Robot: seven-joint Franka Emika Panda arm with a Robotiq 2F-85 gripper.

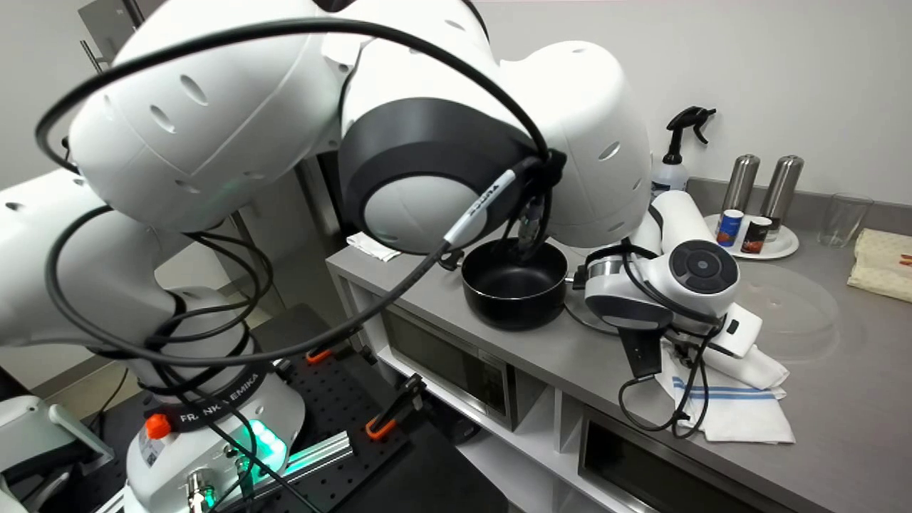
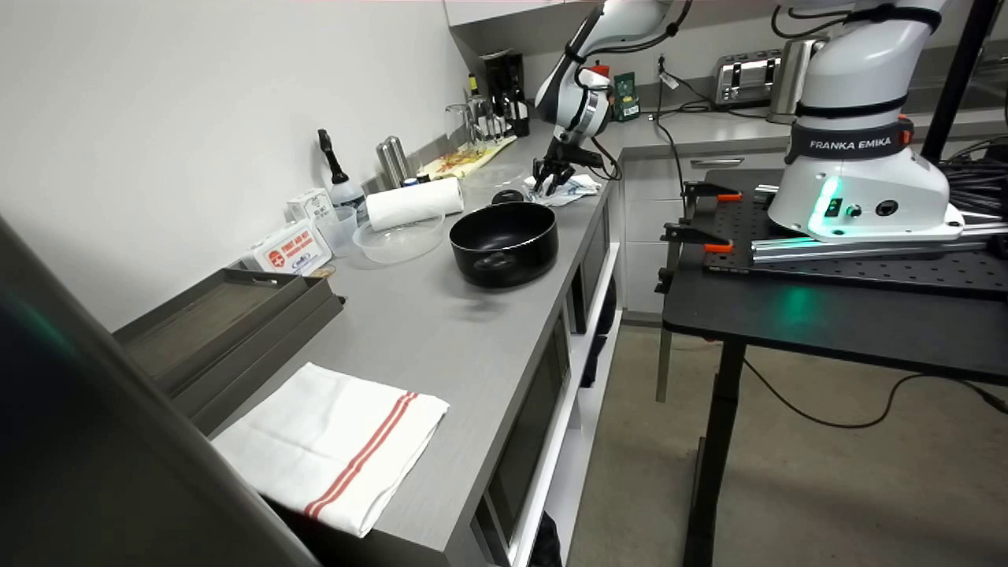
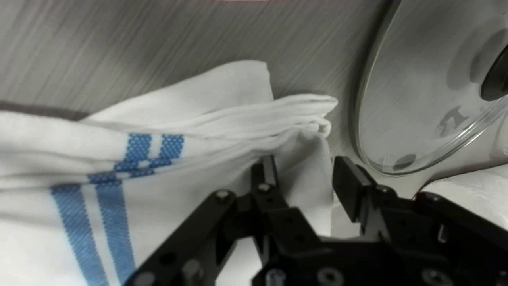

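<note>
A crumpled white towel with blue stripes (image 3: 112, 224) lies on the counter, its folds bunched toward a corner near the glass lid. Over that corner, my gripper has its fingers apart. One fingertip (image 3: 264, 174) presses against the cloth under the folds; the other (image 3: 351, 183) is just past the towel's edge, so part of the towel shows in the gap. In exterior view 1 the arm's wrist hides the fingers, with the towel (image 1: 745, 419) beneath it. Exterior view 2 shows the dark gripper (image 2: 555, 179) low over the towel (image 2: 572, 192).
The glass lid (image 3: 428, 95) with a black knob lies close beside the gripper. A black pot (image 1: 514, 312) stands along the counter, near a paper towel roll (image 2: 416, 203). Another towel with red stripes (image 2: 331, 444) lies at the counter's other end. Bare counter (image 2: 406, 326) lies between.
</note>
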